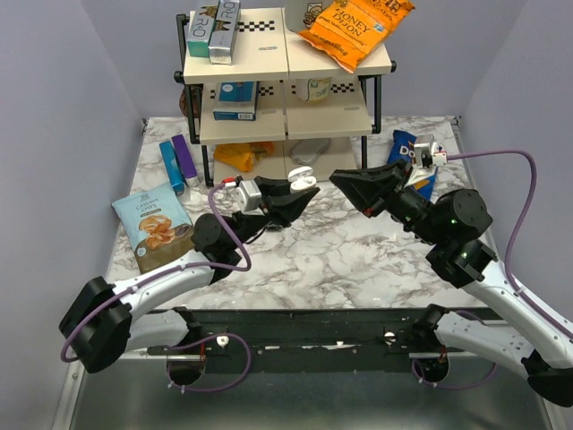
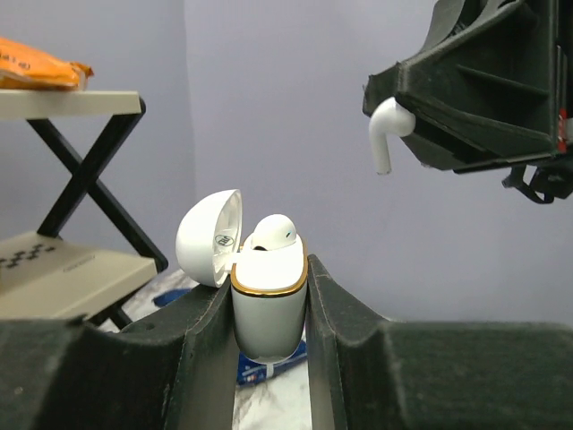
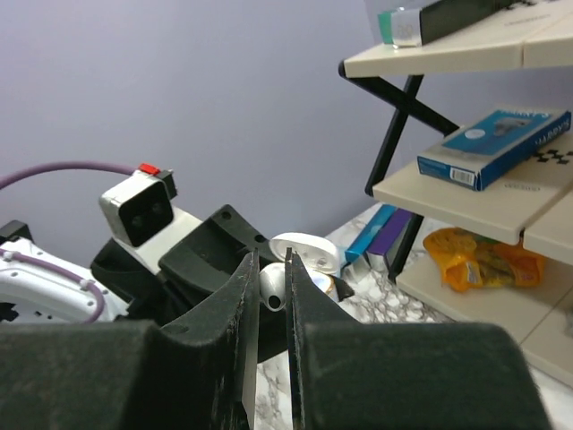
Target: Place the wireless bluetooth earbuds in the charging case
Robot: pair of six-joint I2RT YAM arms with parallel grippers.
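Observation:
My left gripper [image 1: 292, 202] is shut on the white charging case [image 2: 269, 318], held upright with its lid [image 2: 201, 237] open; one earbud [image 2: 273, 231] shows inside it. My right gripper [image 1: 355, 196] is shut on a white earbud, whose stem hangs below the fingertips in the left wrist view [image 2: 386, 134]. It is raised to the right of the case and apart from it, higher in that view. In the right wrist view the case sits behind the held earbud, partly hidden by it.
A three-tier shelf [image 1: 237, 54] with boxes and bags stands at the back. A snack bag lies at the left, and a Doritos bag [image 1: 403, 143] at the back right, behind my right arm. The middle of the marble table [image 1: 313, 273] is clear.

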